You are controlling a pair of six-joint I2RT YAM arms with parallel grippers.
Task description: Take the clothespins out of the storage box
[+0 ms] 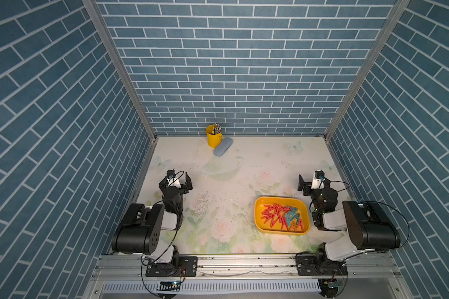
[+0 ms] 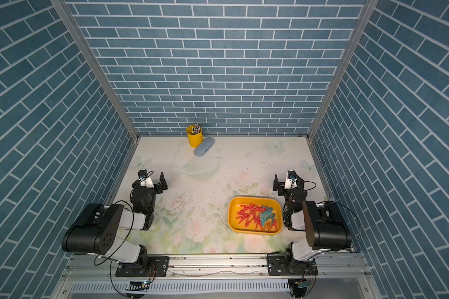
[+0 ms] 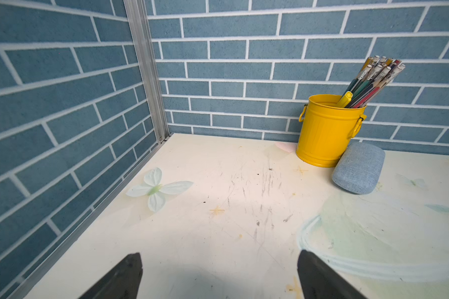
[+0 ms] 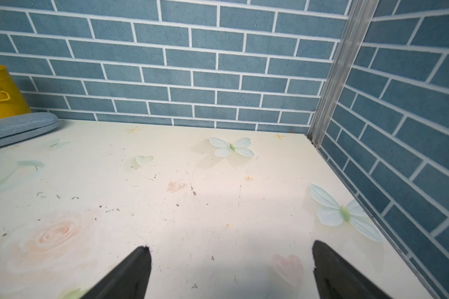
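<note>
In both top views an orange storage box (image 1: 259,214) (image 2: 233,214) sits front right on the table, holding several red, teal and orange clothespins (image 1: 279,214) (image 2: 254,211). My right gripper (image 1: 308,185) is raised just behind and right of the box, open with nothing between its fingers; the box is out of its wrist view. My left gripper (image 1: 175,183) stands at the left side of the table, away from the box, also open and empty.
A yellow pot (image 3: 321,134) with pens stands at the back, beside a grey-blue pouch (image 3: 358,168). The table (image 1: 239,174) is bare in the middle. Tiled walls enclose the back and both sides.
</note>
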